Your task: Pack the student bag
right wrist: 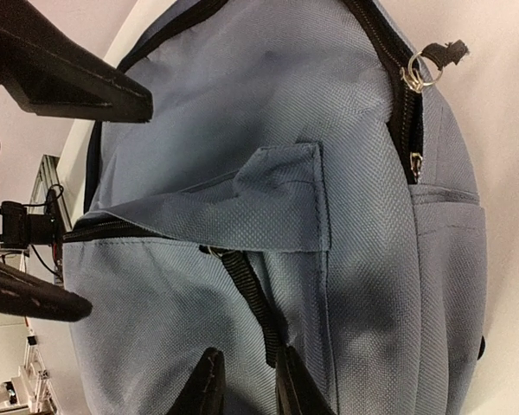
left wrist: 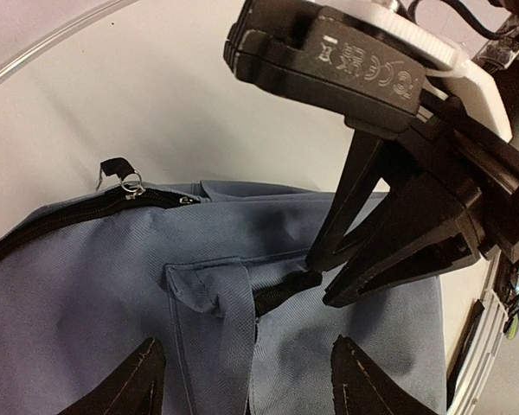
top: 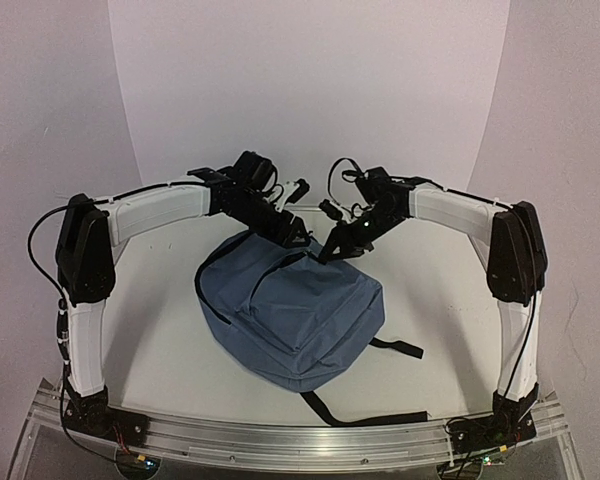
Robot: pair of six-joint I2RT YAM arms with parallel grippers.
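Observation:
A blue-grey backpack (top: 305,310) lies on the table. Its front pocket has a fabric flap (right wrist: 242,212) over a zipper, with a black pull tab (right wrist: 255,298) sticking out at one end. My right gripper is partly open right by the tab's free end; in the left wrist view a gap shows between its fingertips. My left gripper stands wide open over the pocket flap, its fingers to either side with nothing gripped. A second zipper (left wrist: 69,216) with a ring pull (left wrist: 131,183) runs along the bag's top edge.
Two black straps, one at the bag's right (top: 398,347) and one at the front (top: 370,420), trail over the white table (top: 440,300). Both grippers hang close together above the bag. Table room at either side is otherwise bare.

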